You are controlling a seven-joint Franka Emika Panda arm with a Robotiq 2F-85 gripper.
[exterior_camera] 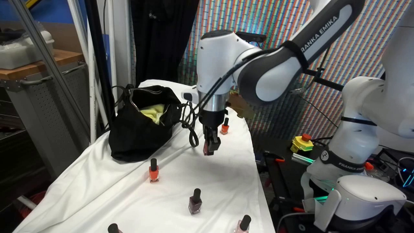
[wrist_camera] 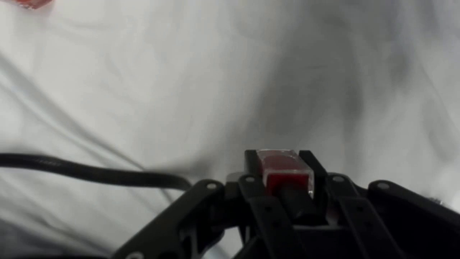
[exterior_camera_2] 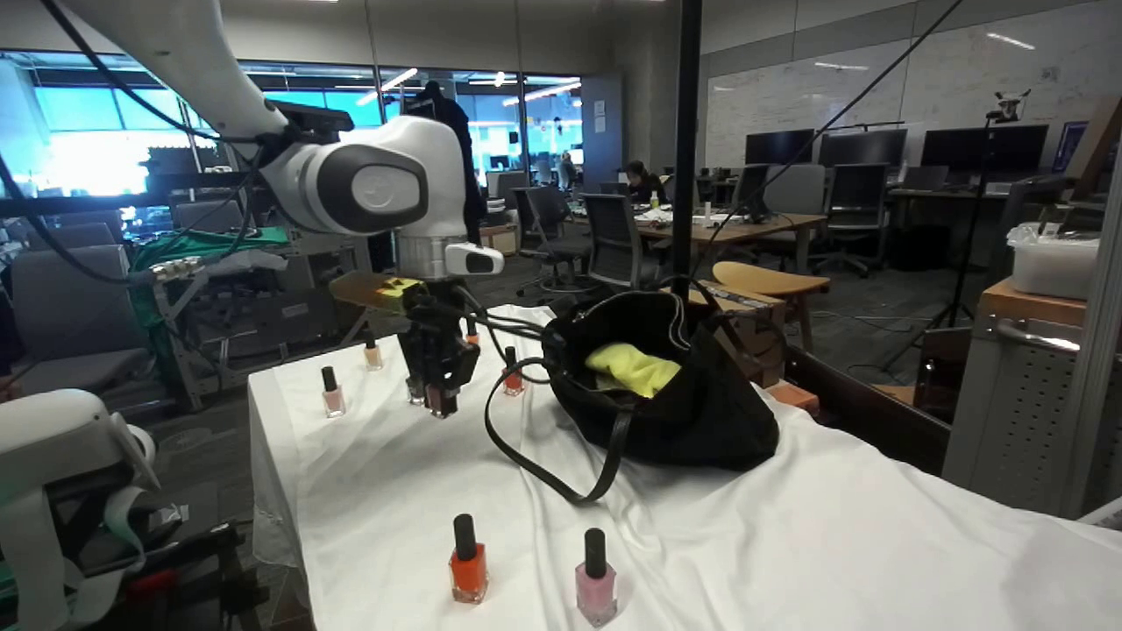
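A dark red nail polish bottle [wrist_camera: 288, 170] with a black cap is pinched between my gripper's fingers. In exterior view 1 my gripper [exterior_camera: 210, 147] hangs above the white cloth, right of the black bag [exterior_camera: 145, 132]. That bag stands upright with its mouth open, and a yellow cloth [exterior_camera_2: 631, 368] shows inside. Below the wrist camera the bottle's shadow falls on bare cloth, so it is off the table. In exterior view 2 the gripper [exterior_camera_2: 439, 384] is left of the bag, with the bottle low between its fingers.
Several other polish bottles stand apart: an orange-red one [exterior_camera: 154, 172], a dark one [exterior_camera: 195, 202], an orange one [exterior_camera: 225, 127] behind the gripper, and a pink one [exterior_camera_2: 596, 584]. The bag's strap [exterior_camera_2: 568, 494] loops onto the cloth. My arm's base [exterior_camera: 349, 128] stands at the right.
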